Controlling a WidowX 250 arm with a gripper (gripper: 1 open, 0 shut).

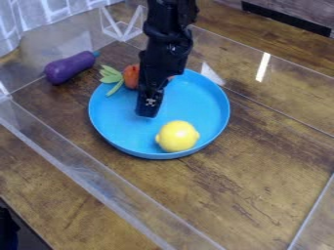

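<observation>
The black gripper (151,90) reaches down from the top over the back of a blue plate (131,127), open, its fingertips low above the plate beside an orange carrot (131,75) with green leaves, which it partly hides. A yellow lemon (177,136) lies on the front right of the plate. A purple eggplant (70,65) lies outside the plate at the back left. Whether anything is between the fingers is hard to see.
The wooden table (261,195) is clear to the right and in front. Clear strips or edges run along the left side.
</observation>
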